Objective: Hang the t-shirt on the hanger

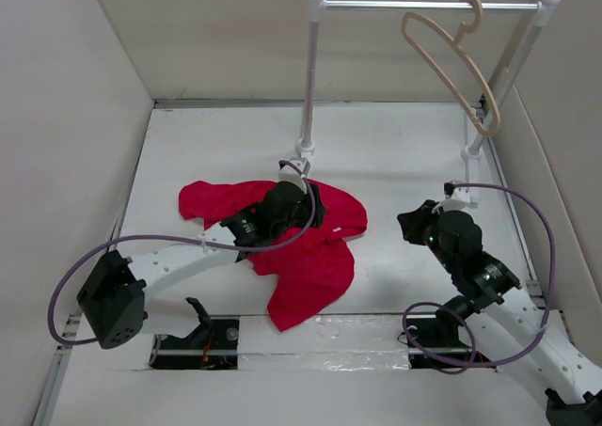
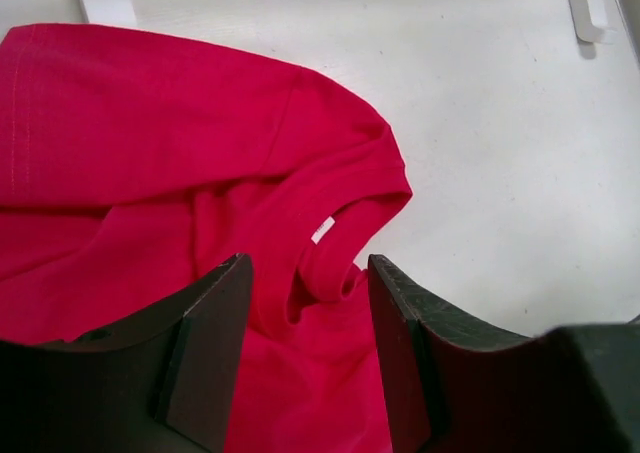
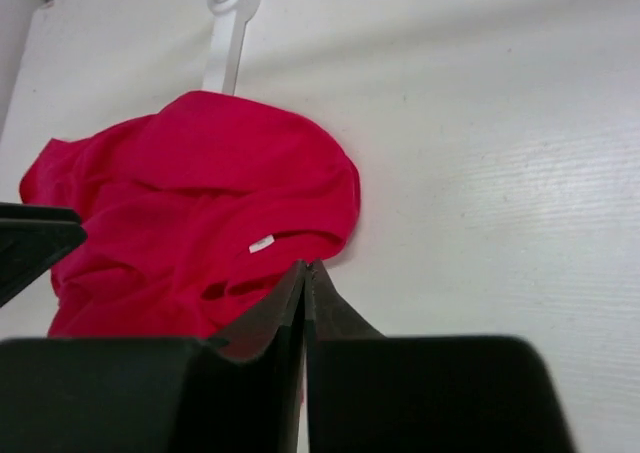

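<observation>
A red T-shirt lies crumpled on the white floor of the workspace, a small white label showing near a fold in both wrist views. My left gripper is open above it, with cloth visible below between the fingers and nothing held. My right gripper is to the right of the shirt in the top view; in its wrist view the fingertips sit close together, with nothing visible between them. A beige hanger hangs at the upper right from a metal rail.
The rail stands on two white posts behind the shirt. Bare floor lies to the shirt's right. Side walls bound the space, and purple cables loop over both arms.
</observation>
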